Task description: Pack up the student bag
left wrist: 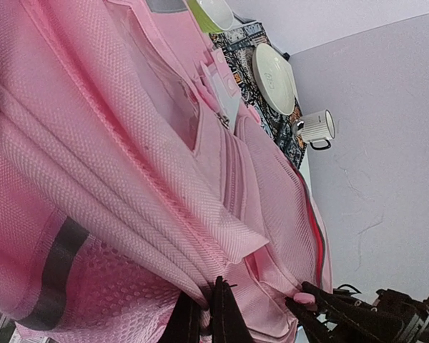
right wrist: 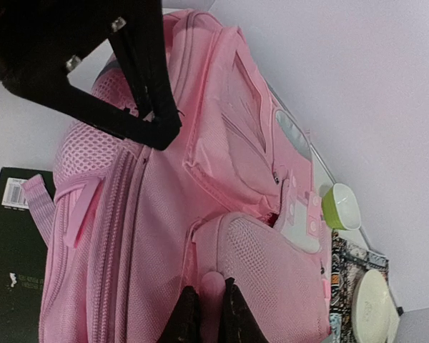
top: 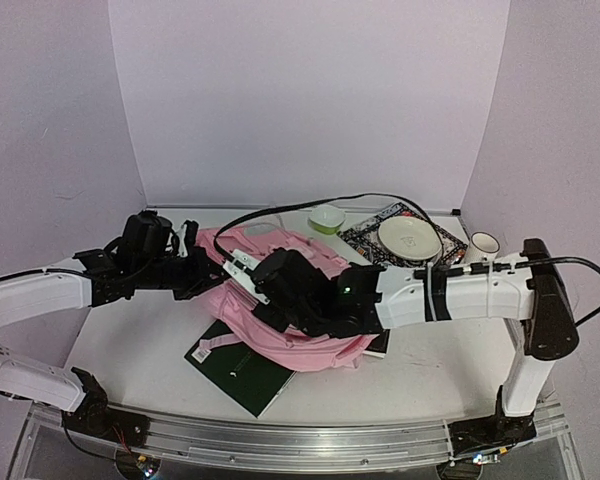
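Note:
The pink student bag [top: 280, 345] lies on the table, its front half covered by the right arm in the top view. In the left wrist view my left gripper is shut on a fold of the bag's pink fabric. My right gripper pinches a small pink tab [right wrist: 213, 286] close to the bag's mesh flap, as the right wrist view shows. That tab looks like a zipper pull. A dark green book [top: 242, 372] lies partly beneath the bag's front edge. The bag's inside is mostly hidden.
A green-and-white bowl [top: 326, 219] stands behind the bag. To its right a cream plate [top: 410, 238] rests on a patterned item [top: 363, 236], with a white mug [top: 482, 246] alongside. The table's front right is bare. Both arms are close together over the bag.

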